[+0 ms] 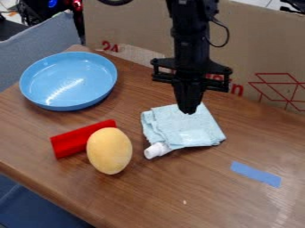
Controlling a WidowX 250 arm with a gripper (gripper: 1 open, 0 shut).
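Observation:
My black gripper (188, 104) hangs over the back part of a pale blue folded cloth (187, 132), its narrow fingertips close together, shut, with nothing seen between them; whether they touch the cloth I cannot tell. A white cylindrical item (156, 150) pokes out from the cloth's front left. A red cylinder (81, 139) and a yellow oval object (110, 151) lie to the left front of the cloth. A blue plate (66, 80) sits at the back left.
A cardboard box (262, 62) stands along the back of the wooden table (167, 200). A strip of blue tape (255, 175) lies at the right front. Bare table lies in front and at the right.

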